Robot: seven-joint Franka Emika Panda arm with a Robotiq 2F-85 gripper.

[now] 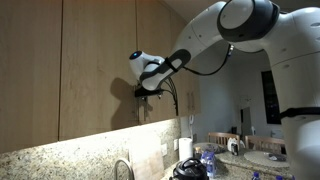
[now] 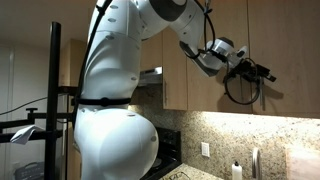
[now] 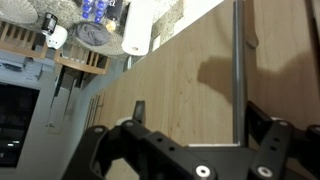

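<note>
My gripper is up against the front of the tall wooden upper cabinet (image 1: pixel 88 70). In the wrist view its two fingers (image 3: pixel 127 135) stand wide apart at the bottom of the picture. A dark upright strip (image 3: pixel 239 75), a door edge or a handle, runs down toward the right finger; whether they touch I cannot tell. Seen from the other side, the gripper (image 2: pixel 262 76) is high on the cabinet doors (image 2: pixel 292 60), next to a slim upright handle (image 2: pixel 262 99). Nothing visible is held.
Below the cabinets are a speckled stone backsplash (image 2: pixel 225 138), a white bottle (image 2: pixel 237 171) and a faucet (image 1: pixel 124 168). A dark kettle-like object (image 1: pixel 190 170) stands on the counter. Chairs and a speckled counter with round mats on it are farther back.
</note>
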